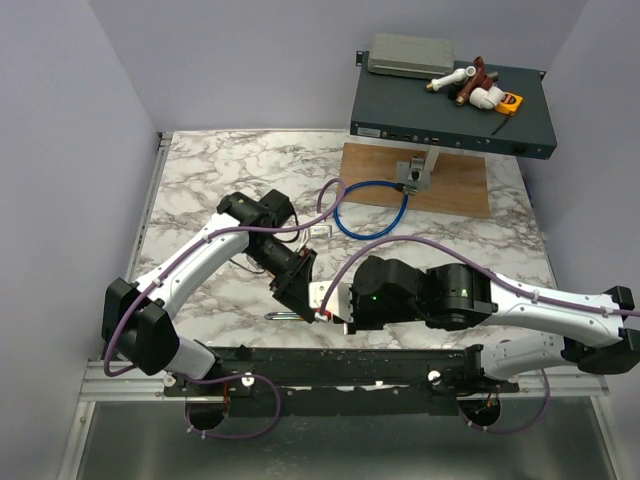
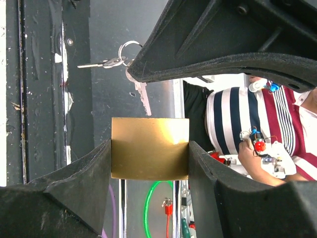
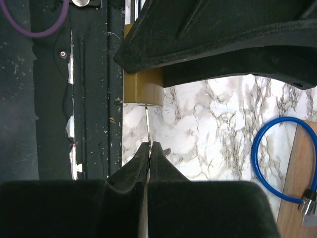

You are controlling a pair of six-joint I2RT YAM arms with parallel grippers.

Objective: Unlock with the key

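A brass padlock (image 2: 150,144) is clamped between the fingers of my left gripper, its steel shackle (image 1: 283,316) pointing away to the left in the top view. My right gripper is shut on the bow end of a thin key (image 3: 148,125), seen edge-on. The blade reaches the padlock's keyway end (image 3: 148,104); whether the tip is inside the slot I cannot tell. From the left wrist, the key (image 2: 141,94) points at the padlock, its tip right at the body's edge. A ring with a second key (image 2: 98,64) hangs from my right fingers.
Both grippers meet above the marble table's front edge, beside a dark rail (image 1: 310,368). A blue hose (image 1: 340,222) and a wooden board (image 1: 450,190) lie farther back. A dark shelf (image 1: 455,110) stands above the board.
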